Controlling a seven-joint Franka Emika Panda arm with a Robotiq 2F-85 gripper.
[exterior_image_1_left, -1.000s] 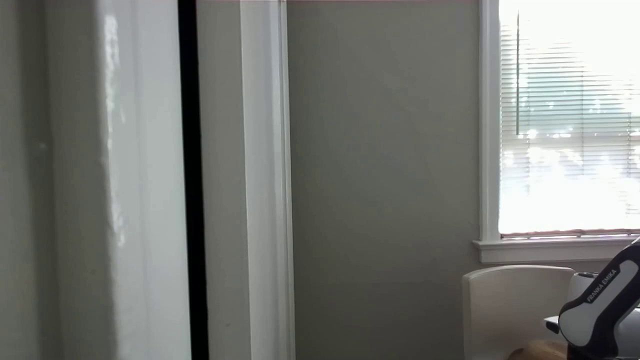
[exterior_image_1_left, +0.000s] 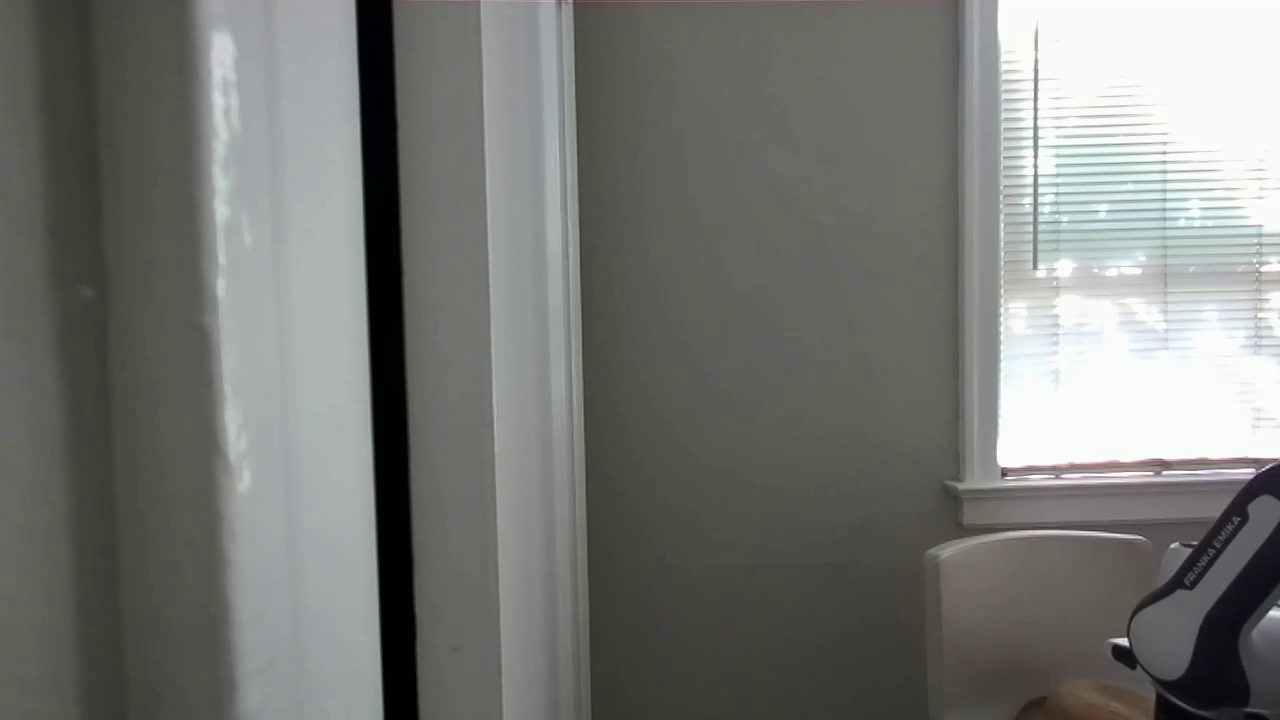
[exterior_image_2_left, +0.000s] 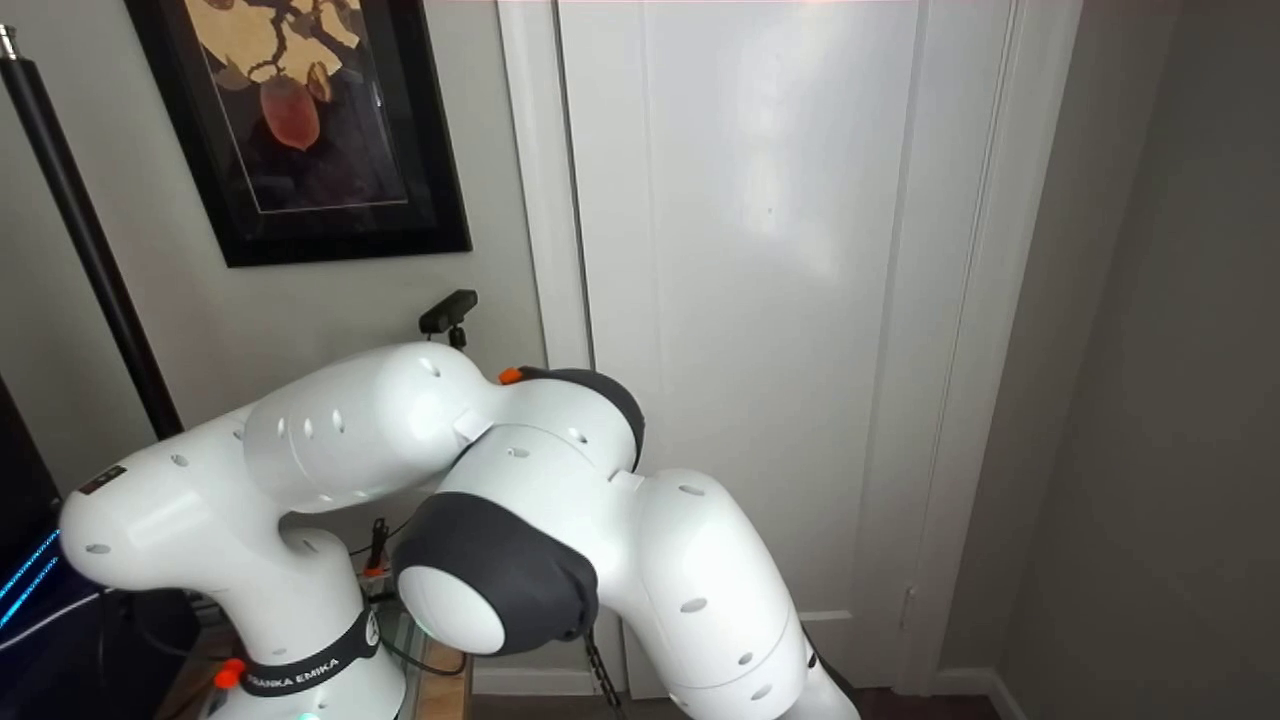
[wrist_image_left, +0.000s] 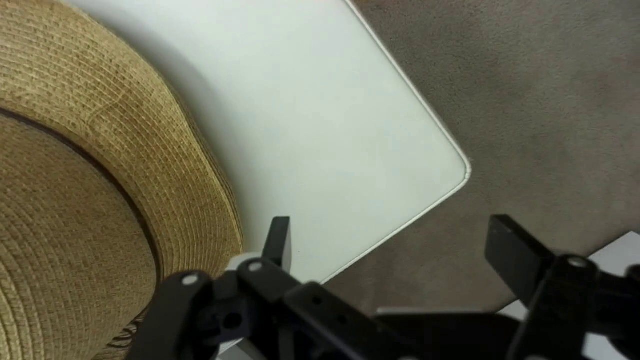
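A woven straw hat (wrist_image_left: 180, 180) with a dark band fills the left of the wrist view, resting on a white padded chair seat (wrist_image_left: 336, 132). In that view my gripper stands open, its two fingers wide apart and nothing between them. The left finger (wrist_image_left: 277, 240) overlaps the seat's edge close to the hat's brim; whether it touches anything I cannot tell. The right finger (wrist_image_left: 519, 252) appears over the floor. In exterior view 1, only a tan bit of the hat (exterior_image_1_left: 1086, 702) shows at the bottom, below my arm (exterior_image_1_left: 1206, 612).
The white chair's backrest (exterior_image_1_left: 1038, 612) rises beneath the window (exterior_image_1_left: 1140, 240). Carpet (wrist_image_left: 552, 120) lies open beyond the seat's corner. A white door (exterior_image_2_left: 768, 300) stands behind my arm in exterior view 2, with a small black camera (exterior_image_2_left: 449, 310) near the wall.
My arm has shifted slightly right and up in exterior view 1. The hat and chair there look unmoved.
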